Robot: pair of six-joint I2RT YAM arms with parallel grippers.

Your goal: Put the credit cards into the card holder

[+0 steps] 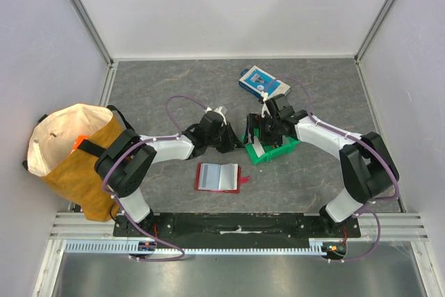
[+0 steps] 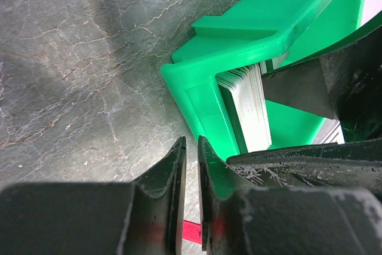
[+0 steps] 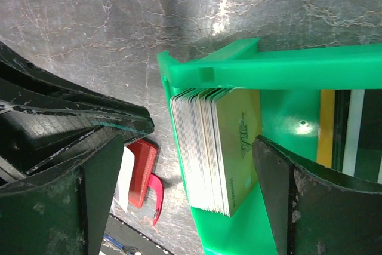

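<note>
A stack of cards stands on edge against the end wall of the green tray [image 1: 263,156]; its edges also show in the left wrist view. My right gripper is open, its fingers apart on either side of the stack. My left gripper hangs just left of the tray, close by the right one. Its fingers are drawn together to a narrow gap, through which the table shows, with no card visible there. The red card holder [image 1: 218,177] lies open on the table below, clear sleeves facing up.
Behind the tray lies a blue and white box [image 1: 263,82]. A tan bag [image 1: 76,158] with something orange inside stands at the far left. The table between the bag and the card holder is mostly clear, apart from my left arm above it.
</note>
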